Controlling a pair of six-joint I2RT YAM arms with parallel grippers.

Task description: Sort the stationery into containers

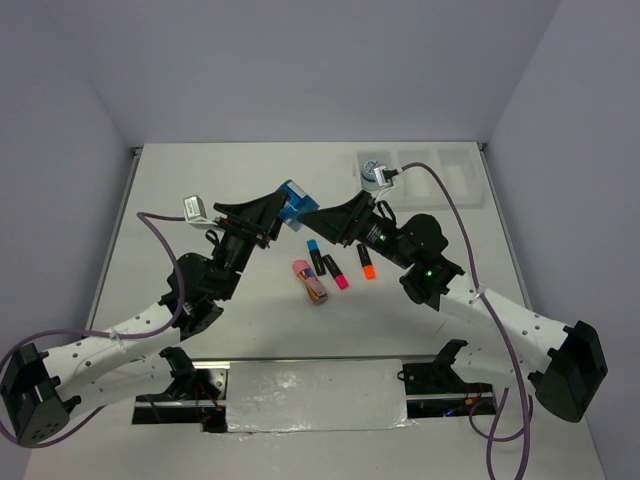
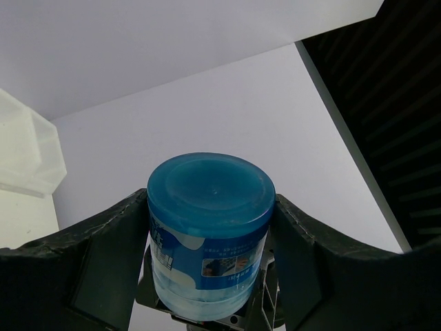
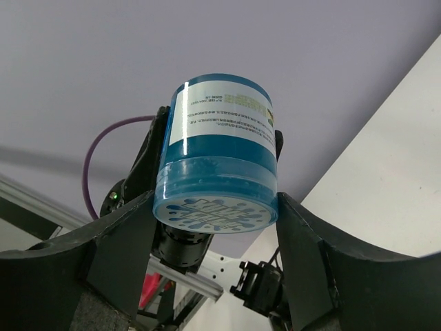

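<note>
A blue jar point(image 1: 298, 203) is held in the air over the table between my two grippers. My left gripper is shut on it from one side, the lid toward its camera. My right gripper is shut on it from the other side, at the end with the patterned face. On the table below lie markers with blue point(image 1: 313, 247), pink point(image 1: 340, 280) and orange point(image 1: 368, 270) ends and a pink-topped item point(image 1: 309, 283). A white divided container point(image 1: 463, 180) at the back right holds a round light-blue item point(image 1: 370, 170).
The white table point(image 1: 200, 180) is clear at the back left. Grey walls enclose it at the back and both sides. Both arms reach in from the front corners, their cables trailing.
</note>
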